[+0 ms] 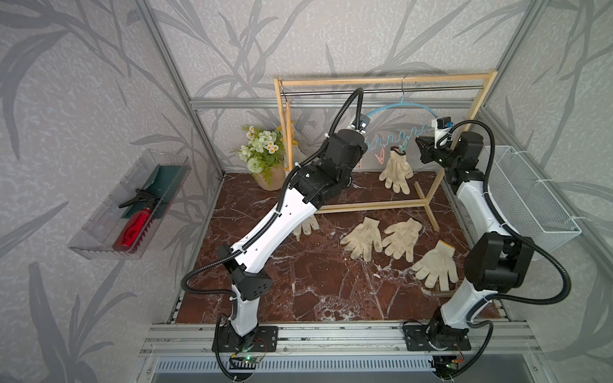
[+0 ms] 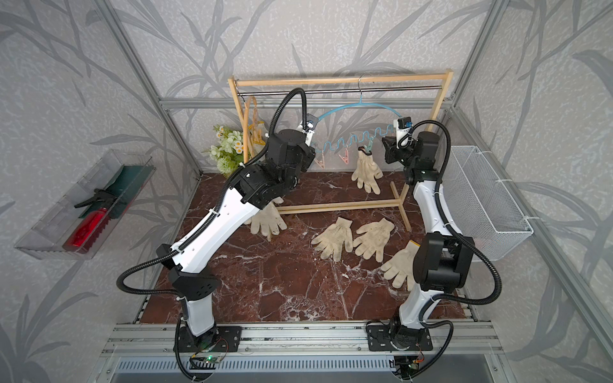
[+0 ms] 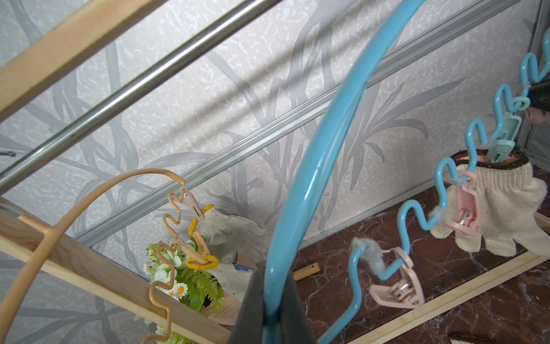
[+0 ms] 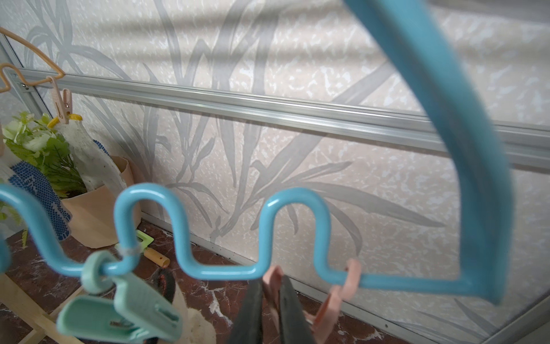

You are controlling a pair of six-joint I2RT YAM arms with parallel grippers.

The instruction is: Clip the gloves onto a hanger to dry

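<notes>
A blue hanger [image 1: 401, 104] hangs from the rack's bar, with one cream glove [image 1: 396, 169] hanging at a mint clip [image 4: 137, 309]. My left gripper is shut on the hanger's left arm. My right gripper is at the right end of the wavy rail, beside a pink clip [image 4: 338, 298]; whether it grips the clip is unclear. Several loose gloves [image 1: 400, 239] lie on the table in front of the rack. An orange hanger [image 3: 86, 197] at the left holds gloves in clips.
The wooden rack [image 1: 383, 79] stands at the back. A flower pot [image 1: 268, 178] is behind its left side, a white wire basket [image 1: 530, 210] at the far right, and a clear bin [image 1: 95, 229] at the far left. The front middle of the table is clear.
</notes>
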